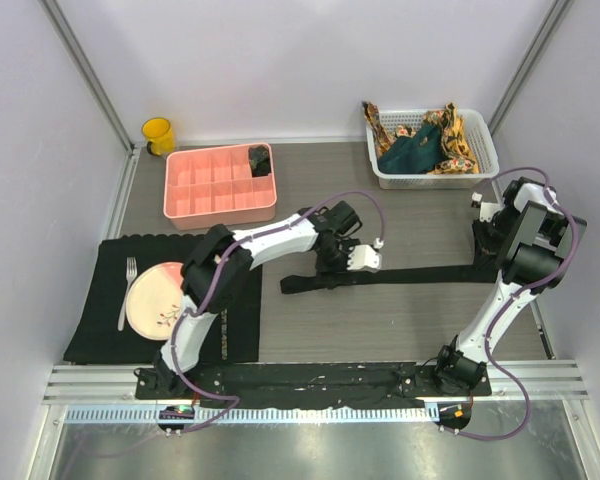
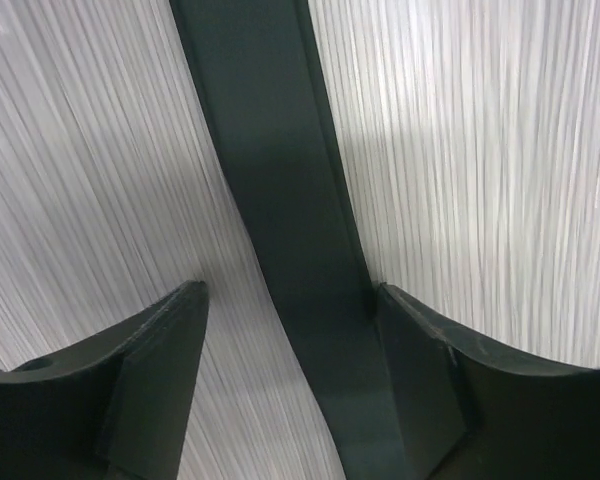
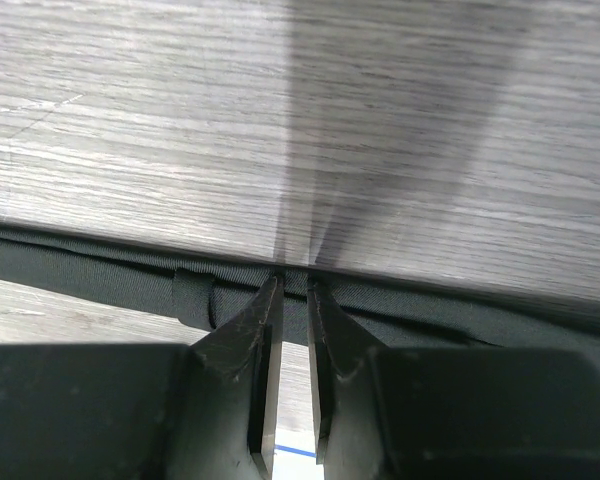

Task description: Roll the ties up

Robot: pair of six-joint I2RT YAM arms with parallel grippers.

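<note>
A long black tie (image 1: 420, 275) lies flat across the table, running from the middle to the right side. Over its left part is my left gripper (image 1: 342, 272). In the left wrist view, the gripper's fingers (image 2: 165, 340) stand apart with the tie (image 2: 280, 180) passing between them, its edge close to one fingertip. At the tie's right part is my right gripper (image 1: 483, 255). Its fingertips (image 3: 270, 300) are close together over the folded tie (image 3: 90, 275). Whether cloth is pinched between them, I cannot tell.
A pink divided organizer (image 1: 205, 215) holds a dark rolled item (image 1: 260, 160). Behind stands a white basket (image 1: 430, 182) with several ties. On the left, a black placemat (image 1: 90, 320) bears a plate (image 1: 152, 305) and fork (image 1: 128, 290). A yellow mug (image 1: 158, 135) stands far left.
</note>
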